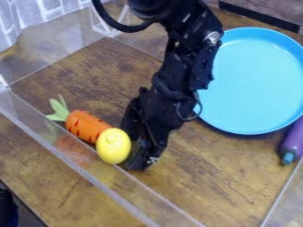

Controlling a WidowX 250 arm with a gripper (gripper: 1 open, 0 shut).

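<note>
The black gripper [140,140] reaches down from the top centre to the lower left of the table, its fingertips low beside a yellow lemon [113,147] and an orange toy carrot [85,125] with a pale green top. The lemon sits in front of the fingers and partly hides them and the carrot's near end, so I cannot tell how far the fingers are open or whether they touch either toy.
A blue plate [249,80] fills the upper right. A purple object [299,139] lies at the right edge. Clear plastic walls border the wooden surface [207,182], which is bare at lower right.
</note>
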